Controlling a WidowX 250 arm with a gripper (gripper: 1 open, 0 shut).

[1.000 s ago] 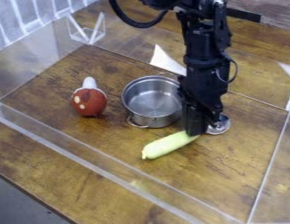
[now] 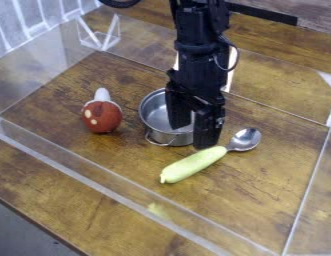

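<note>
My black gripper point(image 2: 193, 122) is open, hanging over the steel pot point(image 2: 158, 119) and covering much of its right side. A pale green elongated vegetable point(image 2: 191, 167) lies on the wooden table just below and in front of the gripper. A metal spoon point(image 2: 245, 138) lies to the right, its handle reaching toward the vegetable. A red-brown round object point(image 2: 102, 117) with a white top sits left of the pot.
Clear transparent barriers run along the left, front and right of the wooden table. A white item stands behind the arm at the back. The front and right of the table are otherwise bare.
My gripper has moved left from over the vegetable's upper end and spoon to over the pot, uncovering the spoon. The vegetable and other objects look unmoved.
</note>
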